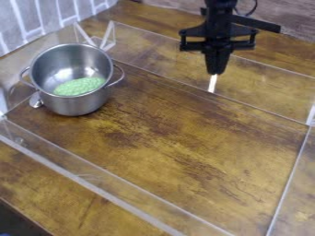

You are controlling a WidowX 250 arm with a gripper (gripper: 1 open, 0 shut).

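A steel pot [74,97] with two side handles stands on the left of the wooden table, with a pale green round item [79,86] lying inside it. My black gripper [215,68] is at the upper right, pointing down and shut, with no object visible between its fingers. A small white strip [212,83] shows just below the fingertips; I cannot tell what it is.
Clear plastic walls [110,201] edge the wooden work area [185,157]. A grey wall with a white-lined brick pattern [18,18] is at the back left. The middle and front of the table are free.
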